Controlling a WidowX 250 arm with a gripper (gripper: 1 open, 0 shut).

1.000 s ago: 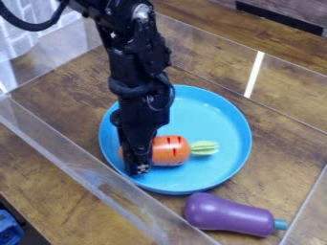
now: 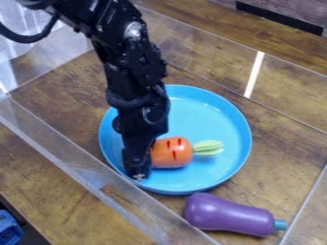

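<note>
My black gripper (image 2: 138, 153) reaches down into a light blue plate (image 2: 220, 124), at the left half of the plate, shut on an orange toy carrot (image 2: 173, 153) with a pale green top that points right. The far fingertip and the carrot's left end are mostly hidden by the gripper. A purple toy eggplant (image 2: 225, 212) lies in front of the plate at the lower right.
The wooden table (image 2: 274, 105) is clear to the right and back. A transparent wall (image 2: 71, 158) runs along the left and front. A blue object sits at the lower-left corner.
The gripper and carrot have shifted very slightly; the plate and eggplant stay where they were.
</note>
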